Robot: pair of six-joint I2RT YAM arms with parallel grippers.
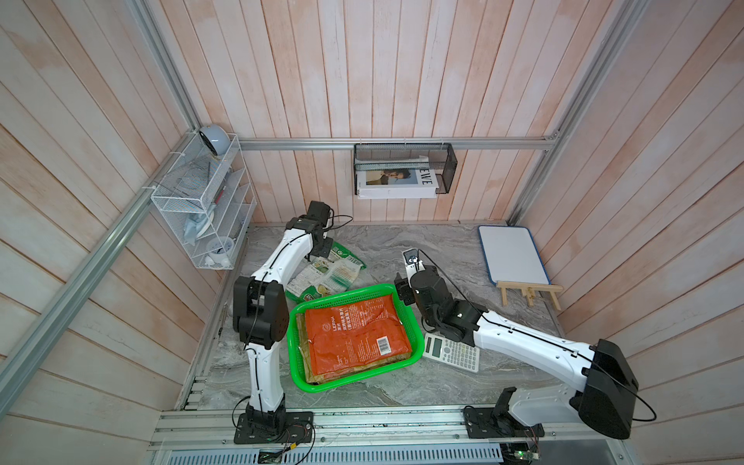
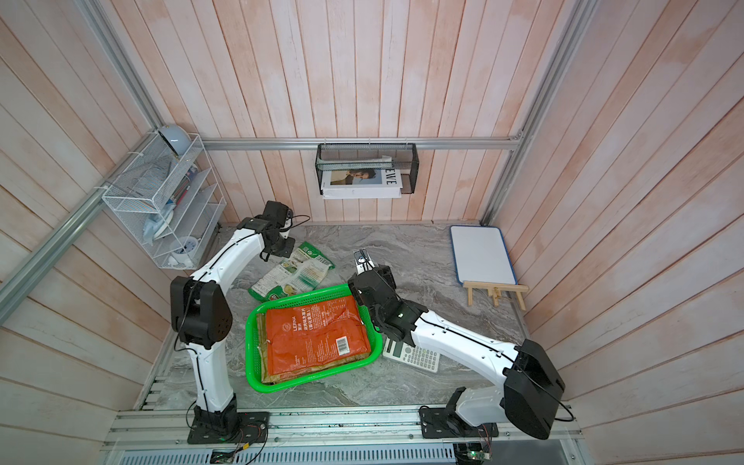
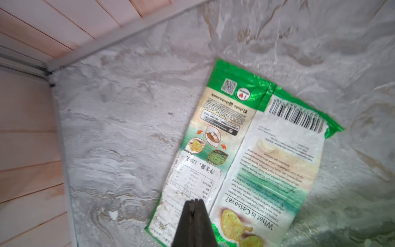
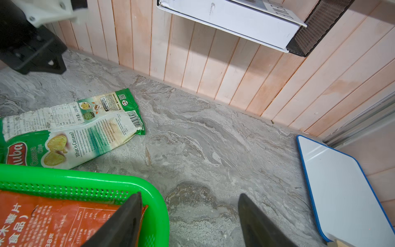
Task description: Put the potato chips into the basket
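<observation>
The potato chips bag (image 3: pixel 242 164), green and white, lies flat on the table behind the basket, clear of the fingers. My left gripper hovers above it, its two fingers pressed together and nothing between them. In the top left view that gripper sits over the bag's left part and hides some of it. The green basket (image 1: pixel 413 331) stands in front of the bag and holds an orange package (image 1: pixel 356 333). My right gripper is open and empty; its left finger (image 4: pixel 129 218) overlaps the basket's right corner in the right wrist view.
A calculator (image 1: pixel 457 353) lies right of the basket, under the right arm. A whiteboard on a wooden easel (image 1: pixel 515 255) stands at the right. White wire shelves (image 1: pixel 205 201) hang on the left; a black rack with books (image 1: pixel 403 178) is on the back wall. The middle-right tabletop is clear.
</observation>
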